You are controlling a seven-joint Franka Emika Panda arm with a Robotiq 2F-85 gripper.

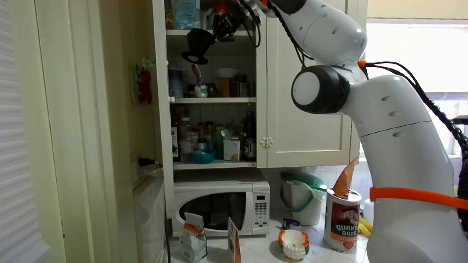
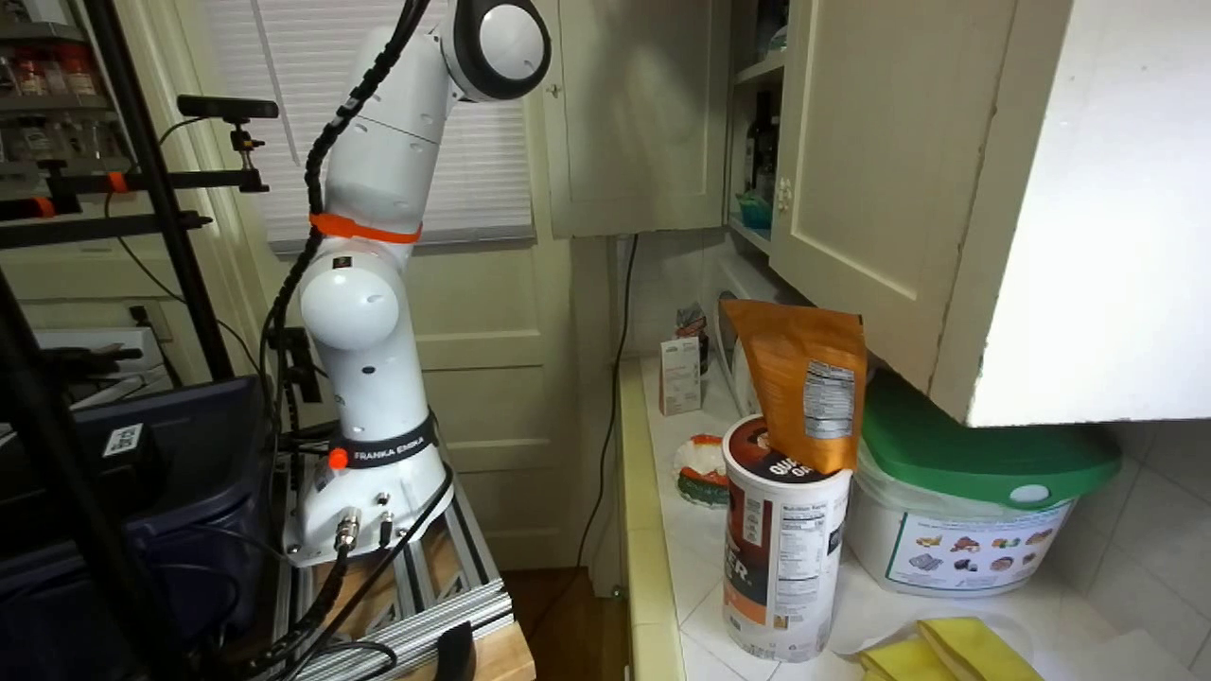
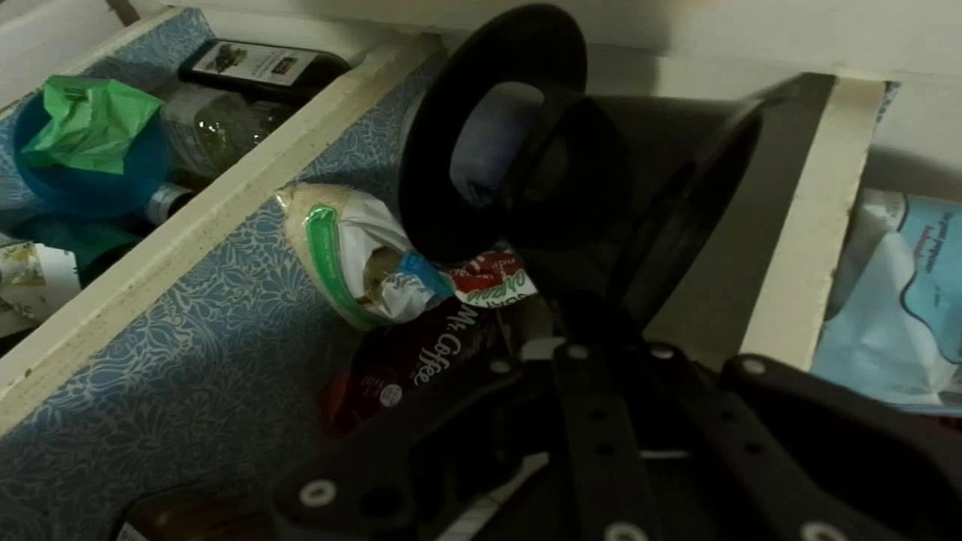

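A black dripper-shaped piece (image 1: 199, 44), with a hollow cup and a wide ring-like flange, hangs tilted in front of the open cupboard, flange downward. My gripper (image 1: 216, 37) is shut on its side, at the level of the upper shelf board. In the wrist view the black dripper (image 3: 667, 135) fills the upper middle, and the gripper meets its dark wall; the exact contact is hard to make out in the shadow. Exterior view 2 shows the arm but not the gripper.
The middle shelf (image 1: 213, 100) holds a clipped bag (image 1: 200, 90), a dark canister (image 1: 175, 83) and a stack of paper filters (image 1: 226, 72). Bottles and a blue bowl (image 1: 203, 156) crowd the shelf below. A closed cupboard door (image 1: 309, 96) stands to the right.
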